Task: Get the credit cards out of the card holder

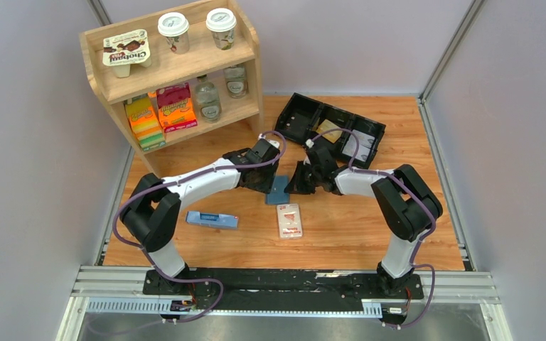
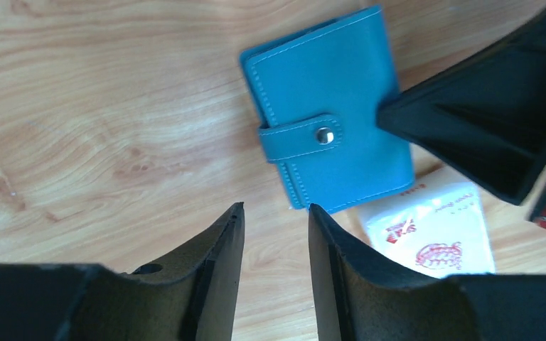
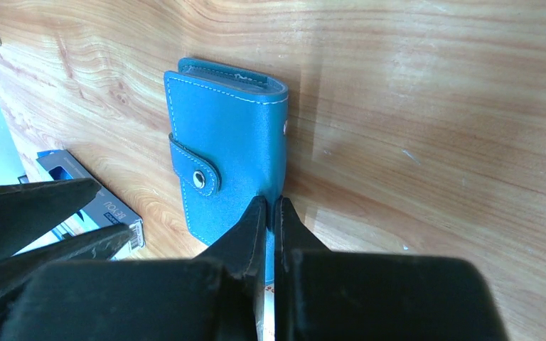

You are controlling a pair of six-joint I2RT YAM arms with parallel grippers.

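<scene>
The blue card holder [image 2: 334, 106] lies closed on the table, its snap strap fastened; no cards show. My left gripper is open beside its strap side, nothing between the fingers. At the holder's spine, my right gripper is shut, its tips against the blue leather. A narrow blue strip shows between these fingers in the right wrist view, but whether the edge is pinched is unclear. From above, the holder [image 1: 278, 193] sits between both grippers, partly covered by them.
Just in front of the holder lies a white card pack [image 1: 289, 221]. A blue box [image 1: 212, 219] rests to the left. Behind are a black compartment tray [image 1: 332, 109] and a wooden shelf [image 1: 185, 71]. The table's front right is clear.
</scene>
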